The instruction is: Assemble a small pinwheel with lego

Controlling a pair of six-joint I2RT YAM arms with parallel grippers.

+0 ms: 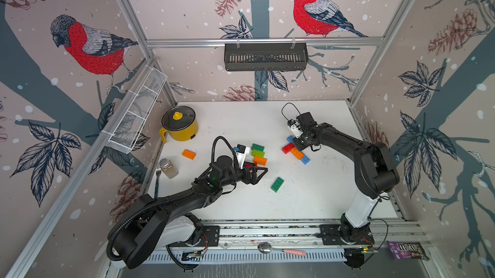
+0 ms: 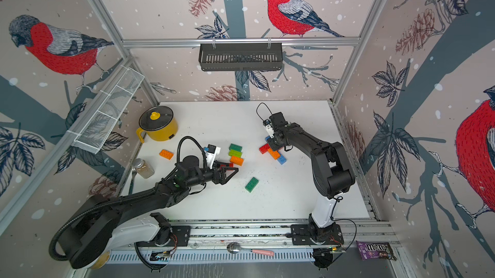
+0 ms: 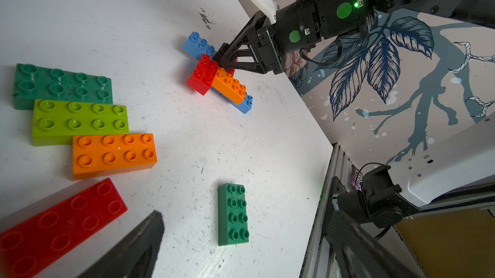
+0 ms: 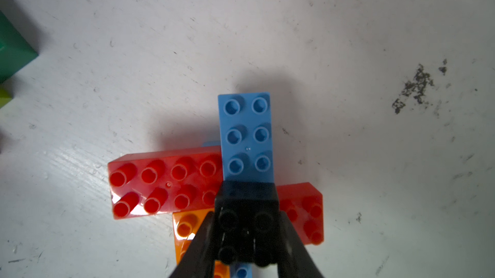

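A pinwheel-like cluster of red, orange and blue bricks lies right of centre. In the right wrist view a blue brick [image 4: 246, 120] points upward, a red brick [image 4: 165, 182] crosses to the left, another red brick [image 4: 304, 213] to the right, and an orange brick [image 4: 185, 226] lies below. My right gripper is down over the middle, around a dark brick-like piece there; whether it grips it is unclear. My left gripper is open above the table, nothing between its fingers, near a loose red brick [image 3: 56, 226].
Loose green [image 3: 232, 211], dark green [image 3: 62, 87], light green [image 3: 80, 120] and orange [image 3: 113, 154] bricks lie centre-left. A yellow pot [image 1: 183, 131], a jar [image 1: 167, 169], a fork and another orange brick stand or lie at left. The back is clear.
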